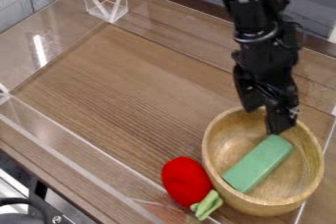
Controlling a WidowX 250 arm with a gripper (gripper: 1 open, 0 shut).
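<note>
My gripper (268,105), black and open, hangs from the top of the view over the back rim of a tan wooden bowl (218,142) at the lower right. A green block (258,164) lies in the bowl below it, with nothing visible between the fingers. A red vegetable or toy with green leaves (186,180) lies outside the bowl, at its lower left.
The wooden tray's floor (105,90) is clear across the left and middle. A clear plastic bracket (104,5) stands at the upper left. Black cables show at the bottom left corner.
</note>
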